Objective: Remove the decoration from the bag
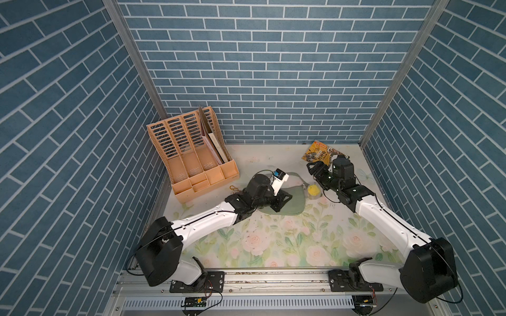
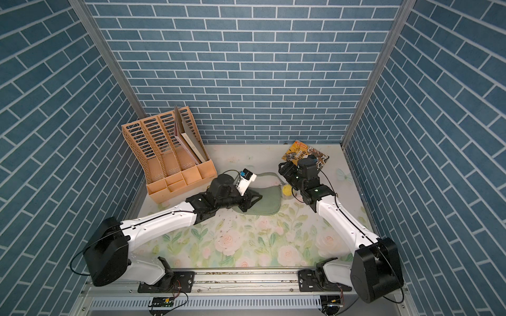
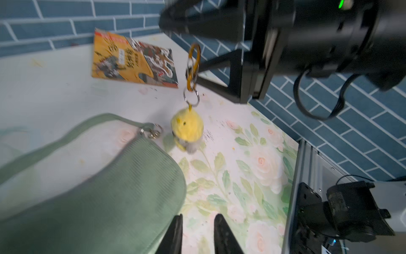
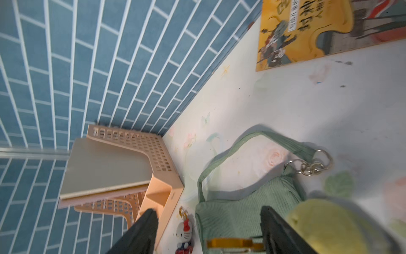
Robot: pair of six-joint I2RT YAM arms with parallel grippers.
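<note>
The yellow plush decoration [image 3: 187,127] hangs by a ring and orange clasp [image 3: 192,63] at my right gripper [image 1: 316,171], clear of the green bag [image 3: 126,190]. The clasp appears between that gripper's fingers; their exact grip is hard to tell. The bag lies flat, its strap [image 4: 236,144] and metal rings [image 4: 310,167] at its right. My left gripper is above the bag's front edge, its fingers apart with nothing between them.
An orange organizer [image 1: 192,163] with folders stands at back left. A small figure charm [image 4: 183,232] lies beside it. A yellow booklet [image 1: 316,152] lies at back right. The front table area is clear.
</note>
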